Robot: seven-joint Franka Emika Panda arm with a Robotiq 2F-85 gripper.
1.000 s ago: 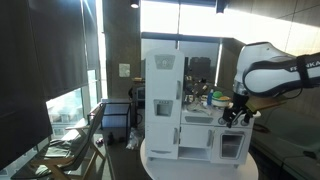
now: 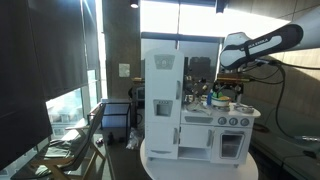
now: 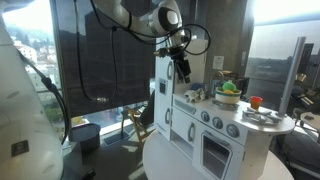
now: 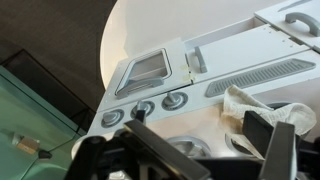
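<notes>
Above the counter of a white toy kitchen (image 2: pixel 196 147), my gripper (image 3: pixel 184 68) hangs open with fingers pointing down. In the wrist view, the gripper has its dark fingers spread apart, with nothing held between them. A crumpled white cloth (image 4: pixel 268 112) lies on the counter near the right finger, partly covered by it in that view. Round metallic stove pieces (image 4: pixel 188 146) show beyond the fingers. Which object is the task's own cannot be told.
A bowl with green and yellow items (image 3: pixel 229 94), a red cup (image 3: pixel 256 102) and metal pans (image 3: pixel 264 117) crowd the counter. Close to the gripper rises the tall toy fridge (image 2: pixel 163 100). An oven door (image 4: pixel 148 73) and control knobs (image 4: pixel 174 100) line the kitchen's front.
The arm has risen from low over the right part of the counter and shifted left in exterior view 1. The kitchen has stayed in place.
</notes>
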